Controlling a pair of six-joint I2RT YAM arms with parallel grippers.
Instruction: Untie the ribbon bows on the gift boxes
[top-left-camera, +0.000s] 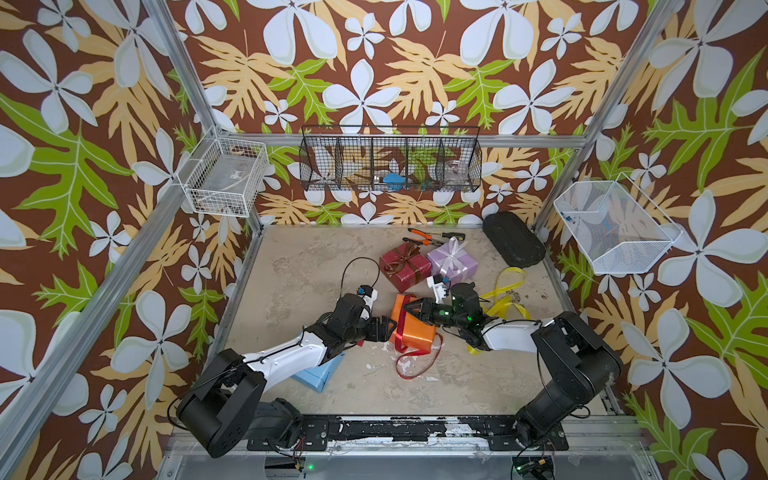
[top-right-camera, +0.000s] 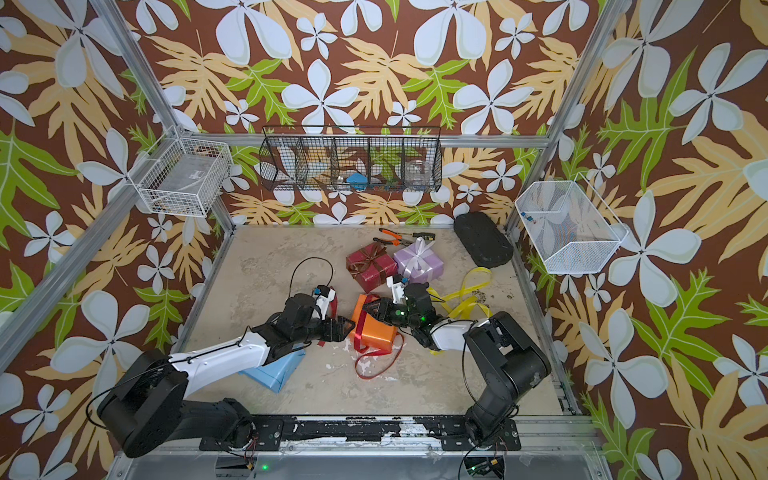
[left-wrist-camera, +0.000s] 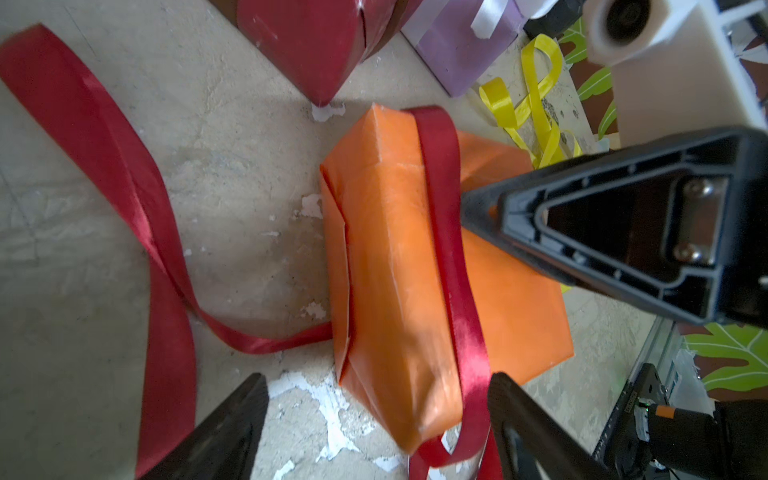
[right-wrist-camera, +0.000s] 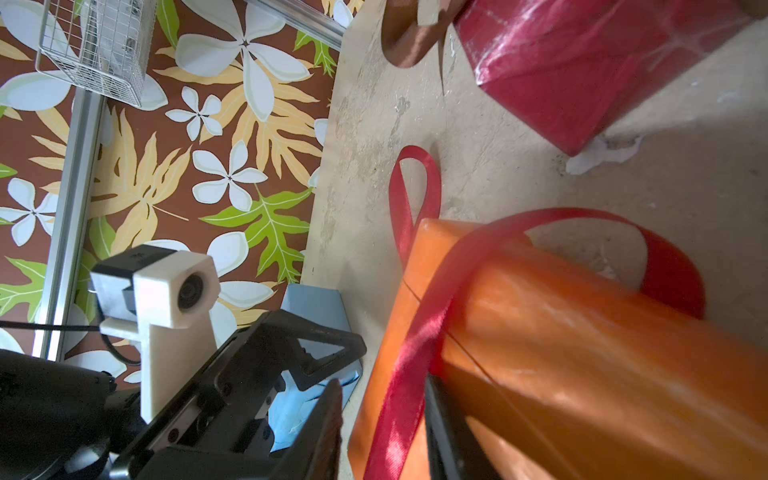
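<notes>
An orange gift box stands front centre, tilted, with a loose red ribbon across it and trailing on the table. My left gripper is at its left side, open; it holds nothing. My right gripper is over the box, part open, its fingers either side of the ribbon. Behind are a dark red box with a brown bow and a lilac box with a white bow. A blue box lies front left, partly hidden by the left arm.
Loose yellow ribbon lies at the right. Pliers and a black pouch lie at the back. Wire baskets hang on the walls. The back left of the table is clear.
</notes>
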